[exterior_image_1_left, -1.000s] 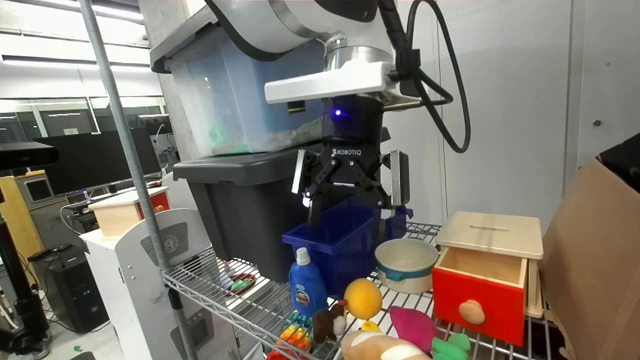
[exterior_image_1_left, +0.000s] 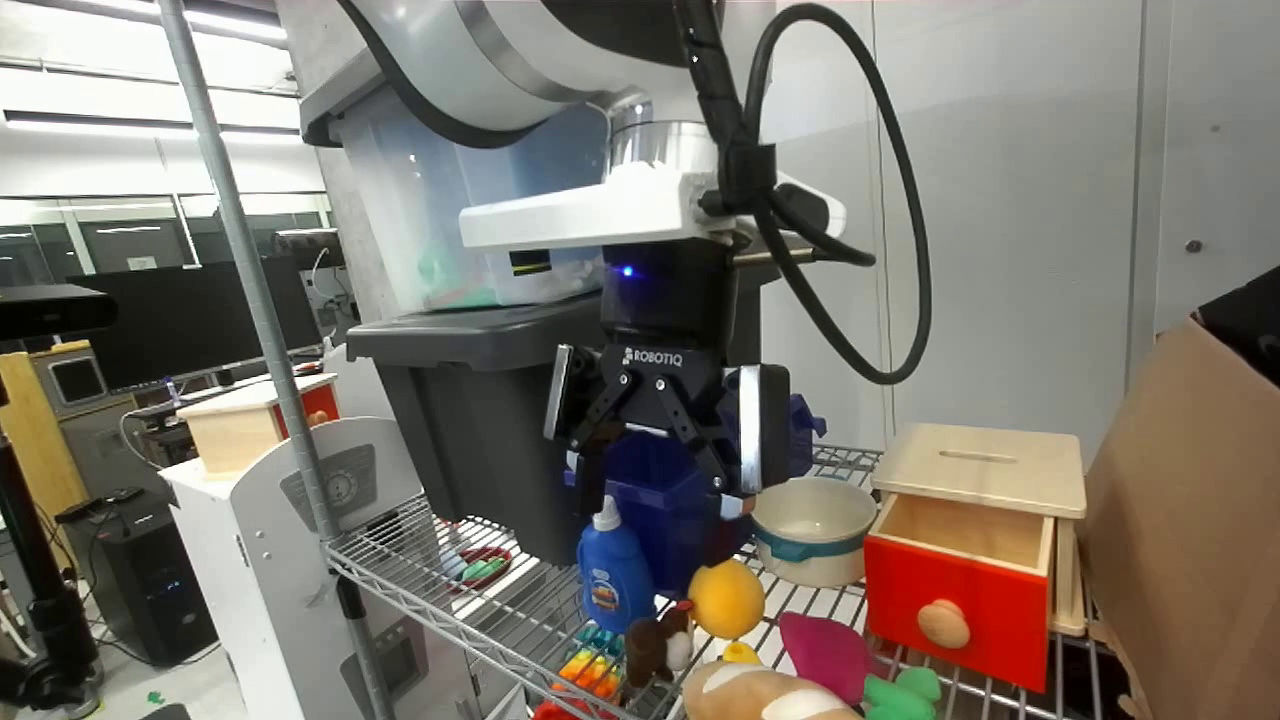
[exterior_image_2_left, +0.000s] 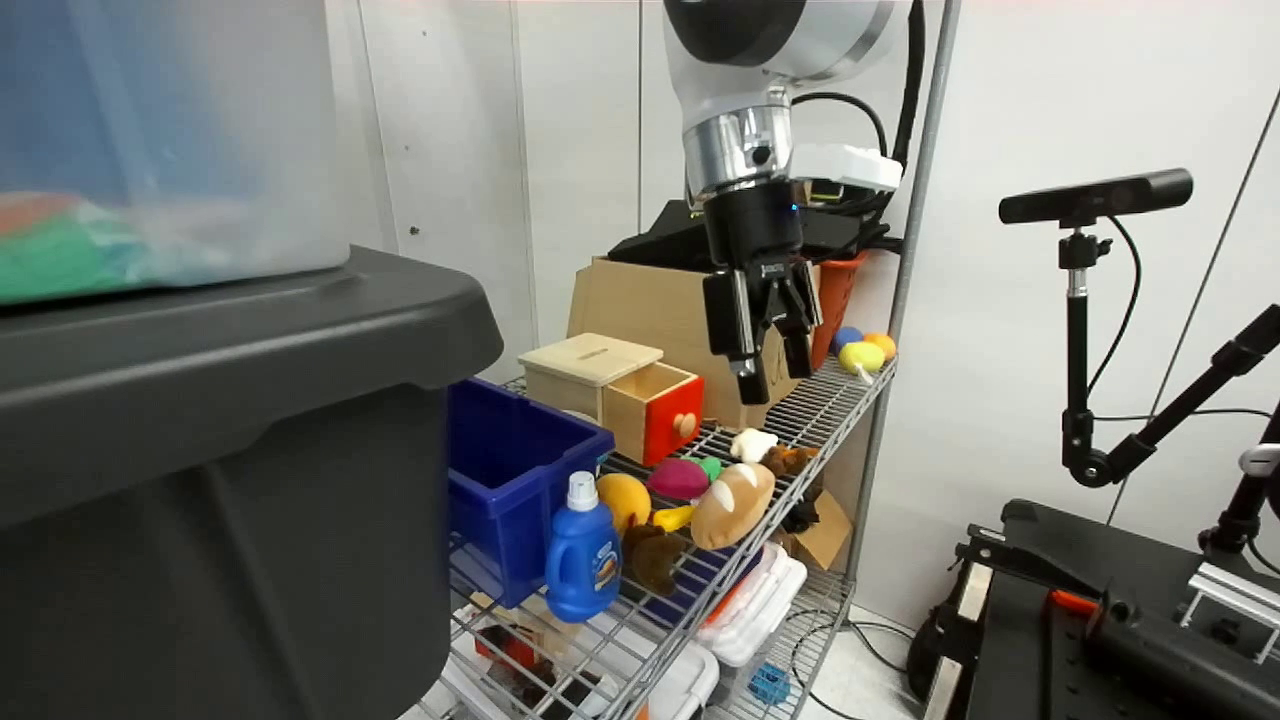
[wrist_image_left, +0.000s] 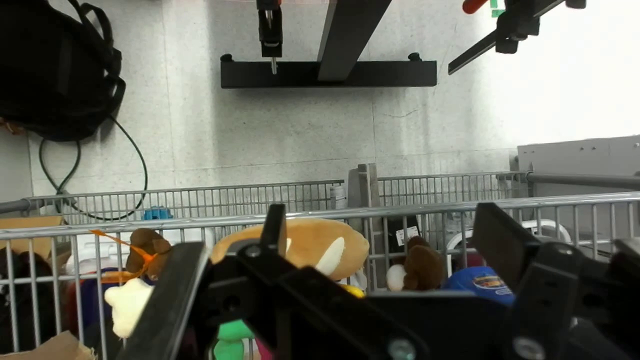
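Note:
My gripper (exterior_image_1_left: 662, 492) hangs above the wire shelf, its fingers spread and nothing visible between them. In exterior view 1 it covers part of the blue bin (exterior_image_1_left: 654, 528). A blue detergent bottle (exterior_image_2_left: 584, 554) stands upright beside that bin. Toward the shelf's front edge lie a toy bread loaf (exterior_image_2_left: 733, 504), an orange ball (exterior_image_1_left: 727, 598), a magenta toy (exterior_image_1_left: 825, 655) and a brown-and-white plush (wrist_image_left: 420, 267). The wrist view has the loaf (wrist_image_left: 324, 243) behind the left finger and the bottle (wrist_image_left: 480, 283) partly hidden near the right one.
A wooden box with its red drawer (exterior_image_1_left: 960, 588) pulled out stands by a cream pot (exterior_image_1_left: 813, 516). The large dark tote (exterior_image_1_left: 480, 420) and the cardboard box (exterior_image_1_left: 1200, 504) flank the shelf. A metal rail (wrist_image_left: 420, 210) runs along its front edge.
In exterior view 1 the arm and gripper have moved left and lower, and the gripper now looks larger. The shelf objects stay where they were; the fingers remain open.

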